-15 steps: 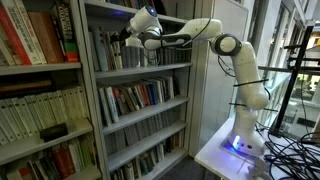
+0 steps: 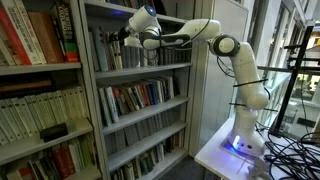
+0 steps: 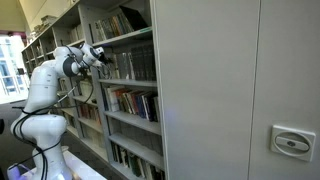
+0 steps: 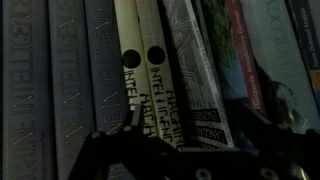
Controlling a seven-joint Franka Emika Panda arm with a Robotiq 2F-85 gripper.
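Note:
My gripper is open at the bottom of the wrist view, facing a row of upright books. Two narrow cream spines (image 4: 144, 70) with black dots stand near the middle, in front of the fingers. To their right, a grey book (image 4: 198, 75) leans slightly. Nothing shows held between the fingers, though the dark image hides whether they touch any spine. In exterior view 1, the raised arm (image 2: 180, 35) reaches across to an upper shelf of the bookcase, where the gripper is small and hard to make out.
Dark matching volumes (image 4: 65, 90) fill the left of the wrist view; a red spine (image 4: 245, 55) and pale books stand to the right. Bookcase uprights (image 2: 90, 80) and shelf boards border the reach. The white table (image 2: 225, 155) by the arm's base looks mostly clear.

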